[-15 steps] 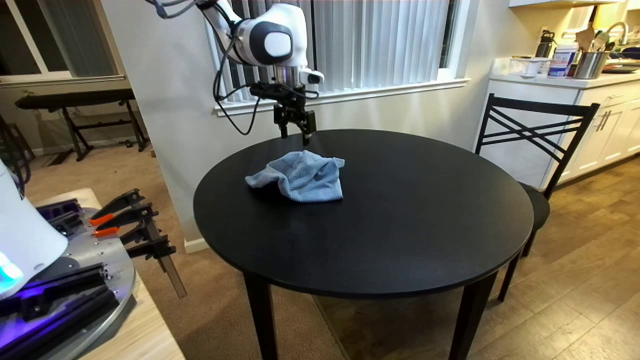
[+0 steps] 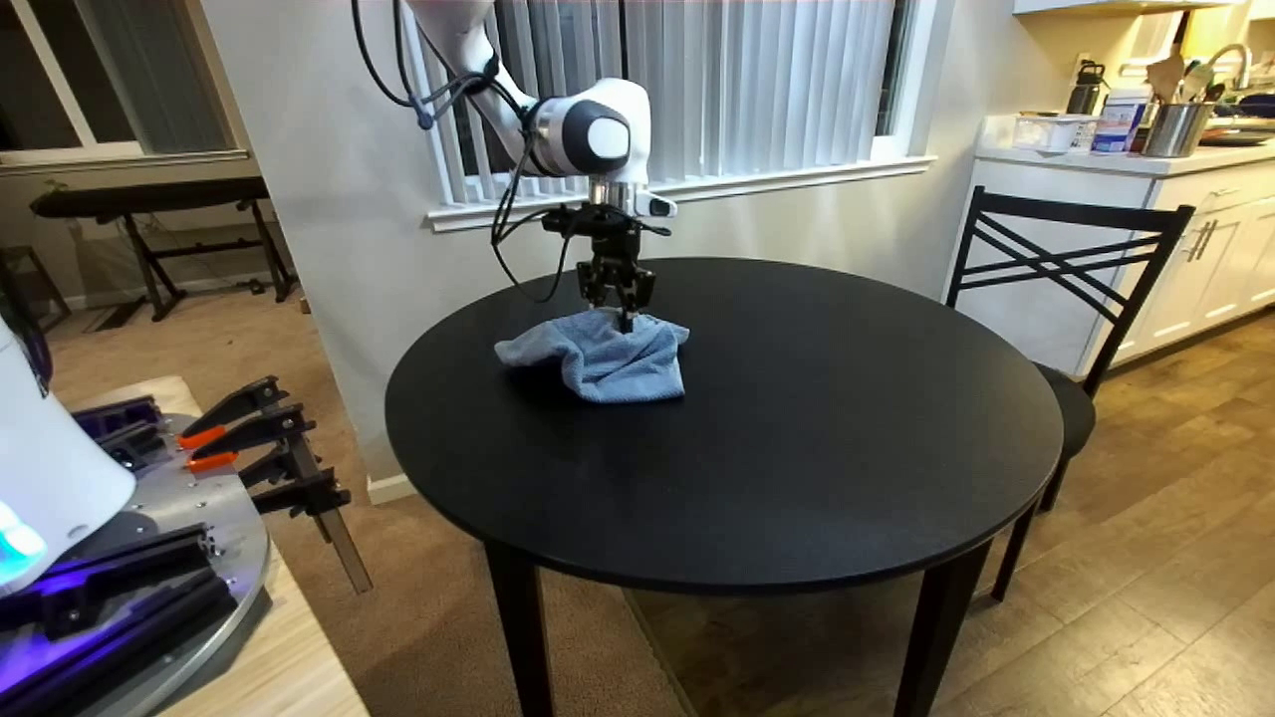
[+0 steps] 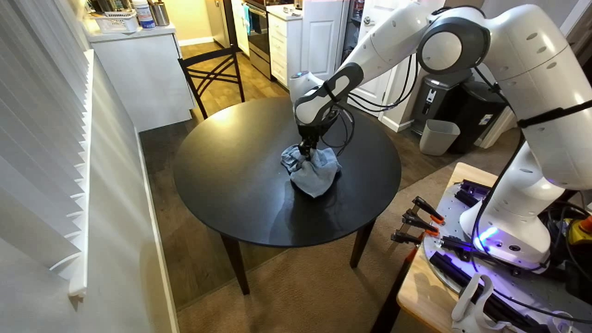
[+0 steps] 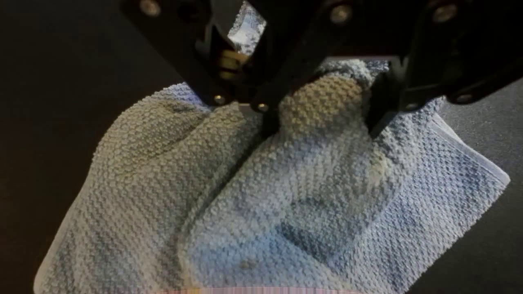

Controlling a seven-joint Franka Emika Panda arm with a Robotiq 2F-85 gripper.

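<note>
A crumpled blue-grey towel [image 2: 622, 362] lies on the round black table [image 2: 813, 478], toward its window side. Straight above it, pointing down, my gripper [image 2: 621, 321] reaches into the top folds. In the wrist view a raised fold of the towel [image 4: 323, 108] bulges between the two dark fingers, which stand part open on either side of it. The cloth hides the left fingertip. From the other side, the gripper [image 3: 305, 152] also meets the towel [image 3: 316, 173] near its upper edge.
Most of the tabletop is bare. A black chair [image 2: 1064, 281] stands at the table's far right side. The window sill [image 2: 717, 191] and wall run close behind the table. Black clamps [image 2: 269, 448] stick out from the robot's bench.
My gripper has come down and slightly right, from above the towel into its top folds. The towel's top is pressed in a little; otherwise it lies nearly where it was.
</note>
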